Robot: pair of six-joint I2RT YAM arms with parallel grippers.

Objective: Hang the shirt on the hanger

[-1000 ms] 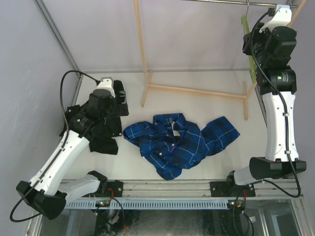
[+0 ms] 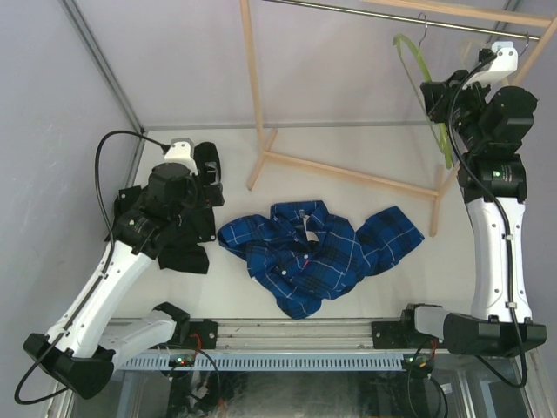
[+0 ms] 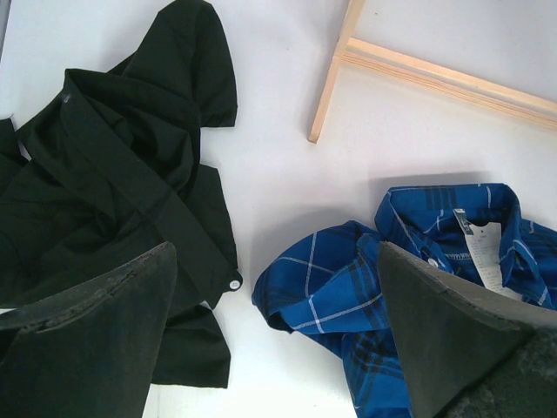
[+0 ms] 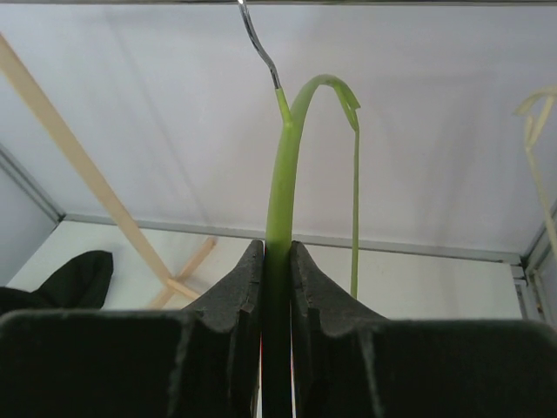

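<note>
A blue plaid shirt (image 2: 305, 252) lies crumpled on the table's middle, its collar tag showing in the left wrist view. The green hanger (image 4: 280, 187) hangs by its metal hook from the rack's rod, and my right gripper is shut on its green body. From above, the hanger (image 2: 409, 52) appears at the upper right, well away from the shirt. My left gripper stands open above the table between a black garment (image 3: 113, 192) and the shirt's left sleeve (image 3: 322, 279), with nothing between its fingers.
The wooden rack (image 2: 348, 175) stands along the back, its metal rod (image 2: 365, 13) overhead. Another hanger (image 4: 540, 131), pale, hangs to the right of the held one. Bare table lies around the shirt.
The rod and rack top have come toward the table front, and the green hanger has turned and shifted left with my right gripper. My left arm moved slightly; the shirt stayed put.
</note>
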